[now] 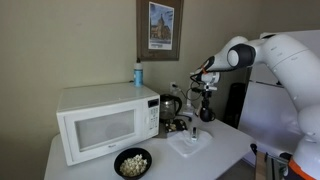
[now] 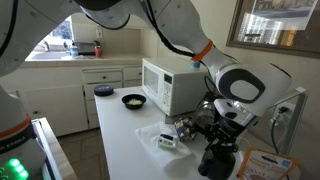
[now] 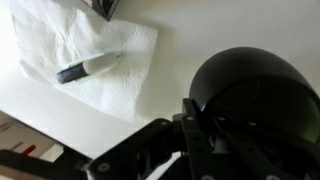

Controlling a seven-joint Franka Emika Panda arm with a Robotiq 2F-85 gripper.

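At the far right end of the counter, my gripper [image 1: 207, 92] points down, shut on the rim of a round black bowl [image 1: 206, 114]. In exterior view 2 the gripper [image 2: 221, 140] is partly hidden by its own arm, with the black bowl [image 2: 217, 163] tilted beneath it. The wrist view shows the bowl's [image 3: 235, 65] dark hollow and near rim against the fingers. Whether the bowl touches the counter, I cannot tell. Beside it a white and black object with a green part [image 3: 88, 67] lies on a white paper towel [image 3: 125, 82].
A white microwave [image 1: 105, 125] stands against the wall, with a glass kettle [image 1: 170, 108] at its right. Another black bowl [image 1: 133, 172] with pale pieces sits in front of the microwave. The counter's front-left area [image 2: 125, 135] is clear.
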